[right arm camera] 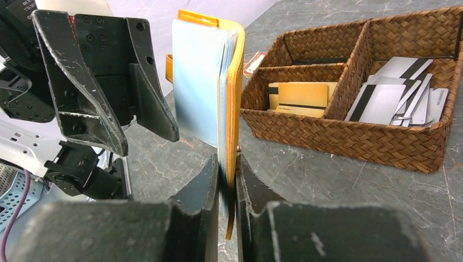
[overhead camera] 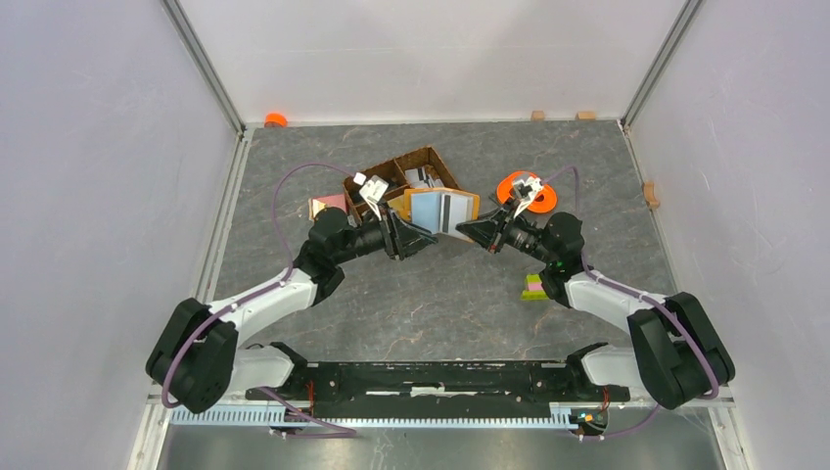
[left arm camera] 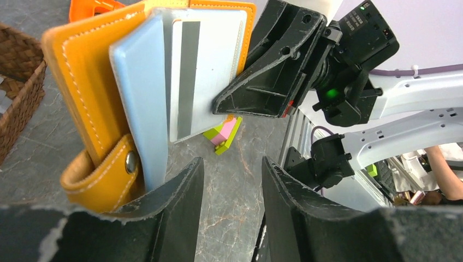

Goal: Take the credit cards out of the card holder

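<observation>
A tan leather card holder [overhead camera: 468, 211] is held open in the air by my right gripper, which grips its edge. Inside are clear sleeves with a blue card [left arm camera: 142, 93] and a white card [left arm camera: 205, 60] with a dark stripe. My left gripper is open, just beside the holder's lower, strapped side, nothing between its fingers.
A divided wicker basket [right arm camera: 349, 136] behind holds several gold cards [right arm camera: 303, 98] and silver striped cards [right arm camera: 377, 103]. An orange round object [overhead camera: 519, 181] and a green-pink block [overhead camera: 533, 289] lie on the right. The front of the grey table is clear.
</observation>
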